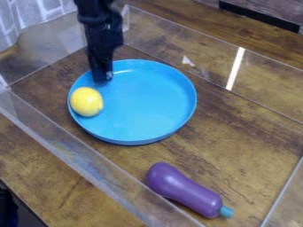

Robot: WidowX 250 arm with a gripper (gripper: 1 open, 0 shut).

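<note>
A yellow ball-like object (87,102) lies in the left part of a round blue plate (148,106). My dark gripper (102,69) is over the plate's back-left edge, behind the yellow object; it looks shut, with nothing visible between its fingers, though it is blurred and dark. A purple toy eggplant (186,191) lies in front of the plate, to the right.
The plate stands on a wooden table (236,124) inside clear walls at the left, front and right. The wood to the right of the plate is bare.
</note>
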